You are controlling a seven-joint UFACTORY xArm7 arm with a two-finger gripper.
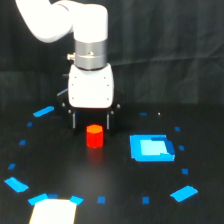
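Note:
A small red object (95, 137) stands on the dark table near the middle of the camera view. Just above and behind it hangs the gripper (93, 122) of my white arm. Two dark fingers are spread well apart, one to the left and one to the right of the red object's top in the picture. The fingertips are hard to make out against the black background. No contact with the red object shows, and how far the gripper is from it in depth I cannot tell.
A shallow blue tray or frame with a pale centre (153, 147) lies to the right. Several blue tape strips and small blue marks are scattered on the table. A pale square (52, 212) sits at the front left edge. Between them the table is mostly clear.

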